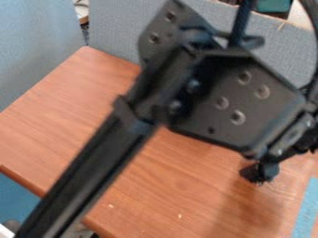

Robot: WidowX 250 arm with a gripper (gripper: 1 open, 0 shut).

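The black robot arm [125, 139] crosses the view diagonally from lower left to upper right, blurred. Its bracket plates with bolt holes cover much of the centre and right. My gripper [261, 173] shows only as a small dark part low at the right, beside the wooden table top's right edge; I cannot make out how its fingers stand. The area behind the arm is hidden.
A wooden table [56, 121] has clear room at the left. Grey padded walls [133, 33] stand at the back and left. A blue surface [19, 200] shows beyond the table's lower left edge.
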